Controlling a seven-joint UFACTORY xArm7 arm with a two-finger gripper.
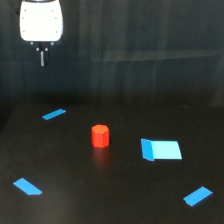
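A red block (100, 136) stands alone on the dark table, a little left of the middle of the camera view. High at the upper left, my gripper (43, 62) hangs from the white end of the arm (41, 20), well above the table and far from the block. Its fingers show only as a small narrow shape pointing down, too small to tell whether they are apart. No object is visible at their tips.
Right of the block lies a pale blue square (166, 150) with a darker blue strip on its left edge. Blue tape pieces mark the table at back left (54, 114), front left (27, 187) and front right (198, 196). Bare table surrounds the block.
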